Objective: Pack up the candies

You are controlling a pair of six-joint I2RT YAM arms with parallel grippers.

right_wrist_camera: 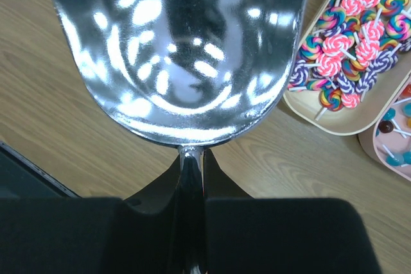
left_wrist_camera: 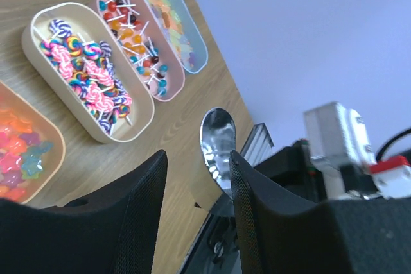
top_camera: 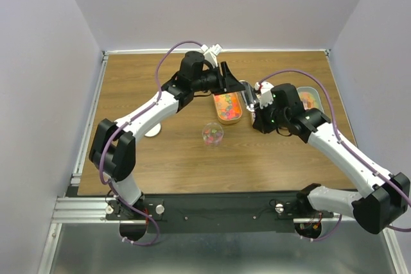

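My right gripper is shut on the handle of a shiny metal scoop (right_wrist_camera: 180,56), held over the table beside a cream box of swirl lollipops (right_wrist_camera: 356,43). My left gripper is part open in mid-air, next to the scoop, which appears beyond its fingers in the left wrist view; I see nothing clearly held. An orange box of gummy candies (top_camera: 228,107) and a clear round container with candies (top_camera: 212,134) sit on the table.
A pink box of round lollipops (left_wrist_camera: 140,43) and a blue box of pale candies (left_wrist_camera: 173,17) stand at the right. A white disc (top_camera: 153,129) lies at the left. The front of the table (top_camera: 167,165) is clear.
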